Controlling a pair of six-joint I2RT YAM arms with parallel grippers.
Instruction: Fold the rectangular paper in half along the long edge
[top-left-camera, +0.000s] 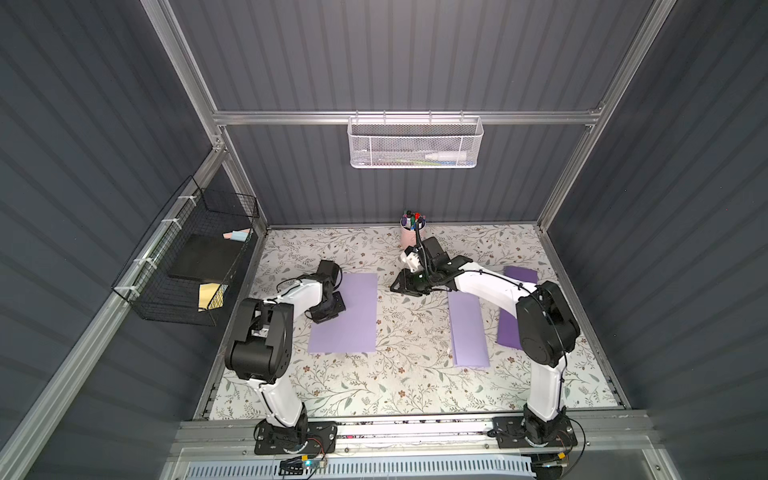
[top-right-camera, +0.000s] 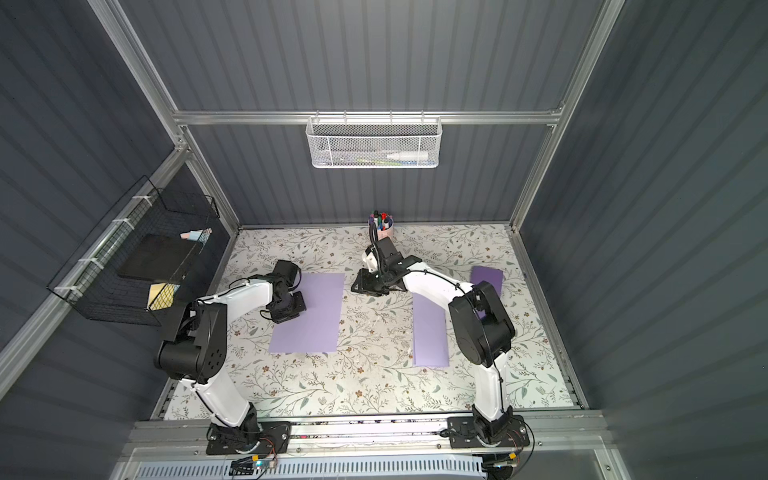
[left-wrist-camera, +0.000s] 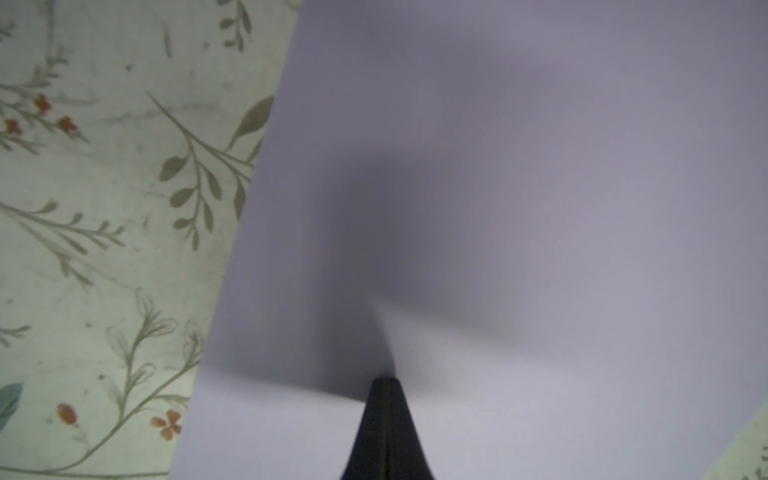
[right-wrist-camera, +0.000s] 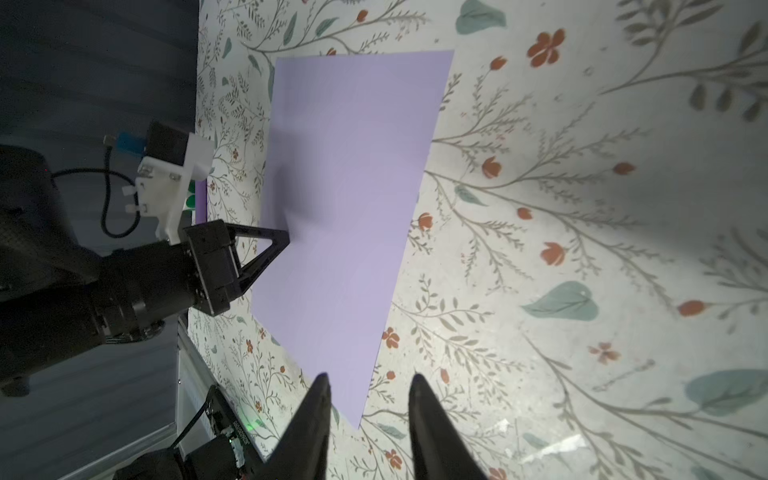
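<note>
A flat light-purple rectangular sheet of paper (top-left-camera: 352, 332) lies on the floral mat at the left. My left gripper is shut, its fingertips down on the paper near one long edge, pressing at a slight shadowed dent; nothing else shows between them. My right gripper hangs above the mat in the middle, right of the sheet, its fingers apart with nothing between them. In the right wrist view the whole sheet (right-wrist-camera: 352, 144) shows beyond it, with the left gripper on it.
At the right lie a light-purple folded-looking paper (top-left-camera: 468, 336) and a dark purple sheet (top-left-camera: 508, 328), partly under the right arm. A pen cup (top-right-camera: 381, 225) stands at the back. A black wire basket (top-left-camera: 184, 264) hangs on the left wall. The centre front is clear.
</note>
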